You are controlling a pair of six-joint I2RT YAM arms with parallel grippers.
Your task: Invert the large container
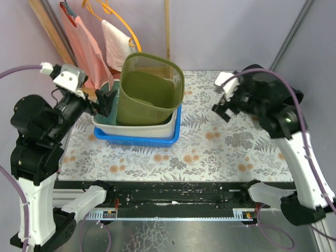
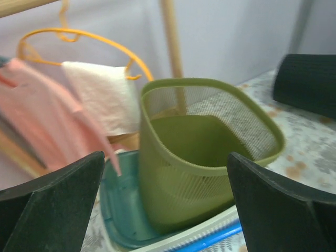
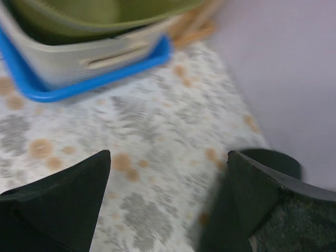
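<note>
A large olive-green mesh container (image 1: 148, 92) sits tilted, opening upward, inside a white basket (image 1: 135, 132) within a blue tray (image 1: 142, 142), with a teal tub (image 2: 118, 199) beneath it. My left gripper (image 1: 102, 103) is open beside the container's left side; in its wrist view the container stands between and beyond the fingers. My right gripper (image 1: 223, 109) is open, raised over the floral table to the right of the tray, with nothing between its fingers.
Pink and white cloths (image 1: 84, 47) hang on hangers at the back left. A black cylindrical container (image 2: 302, 86) lies at the back right, partly hidden by the right arm in the top view. The table's front middle is clear.
</note>
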